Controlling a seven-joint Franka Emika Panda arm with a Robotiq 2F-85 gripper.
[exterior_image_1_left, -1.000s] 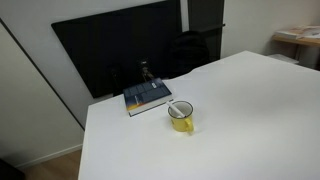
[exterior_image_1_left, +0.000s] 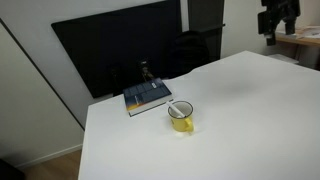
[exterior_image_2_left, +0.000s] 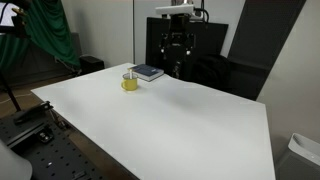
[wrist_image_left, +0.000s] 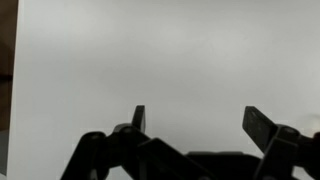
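Note:
A yellow mug (exterior_image_1_left: 182, 123) with a dark rim stands upright on the white table, and a white stick-like object (exterior_image_1_left: 175, 107) leans in it. Behind the mug lies a dark blue book (exterior_image_1_left: 147, 96); in exterior view 2 the mug (exterior_image_2_left: 129, 85) and the book (exterior_image_2_left: 148, 72) are at the table's far left. High above the tabletop, at the upper right of exterior view 1, hangs my gripper (exterior_image_1_left: 279, 38), well apart from both. From the wrist, the gripper shows its fingers spread wide, with only bare table beneath. Neither mug nor book appears there.
The white table (exterior_image_2_left: 185, 120) is clear over most of its surface. A dark panel (exterior_image_1_left: 115, 45) stands behind its back edge, and a small dark object (exterior_image_1_left: 146, 72) sits near the book. A side table with papers (exterior_image_1_left: 300, 38) is at the far right.
My gripper has come into exterior view 1 from the upper right; one second ago it was out of sight there. Mug and book have stayed where they were.

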